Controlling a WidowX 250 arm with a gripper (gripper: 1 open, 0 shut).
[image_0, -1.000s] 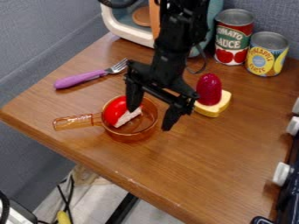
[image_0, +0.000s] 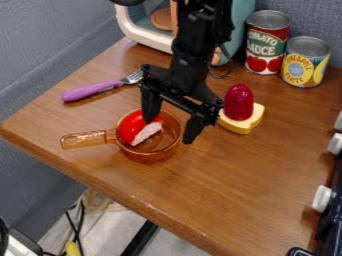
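Observation:
A black gripper (image_0: 171, 118) hangs over an amber glass pan (image_0: 87, 138) with a handle to the left, its fingers spread apart at the pan's rim. Inside the pan lies a red round object (image_0: 131, 124) with a white piece (image_0: 144, 134) against it; neither is between both fingertips as far as I see. Right of the gripper, a dark red oval object (image_0: 239, 100) stands on a yellow block (image_0: 242, 124).
A purple-handled fork (image_0: 90, 90) lies at left. Two cans (image_0: 266, 43) and a teal-white appliance (image_0: 139, 22) stand at the back. A black appliance (image_0: 329, 200) lines the right edge. The front table (image_0: 214, 200) is clear.
The gripper has risen slightly and shifted a little left over the pan. The pan and objects look unmoved.

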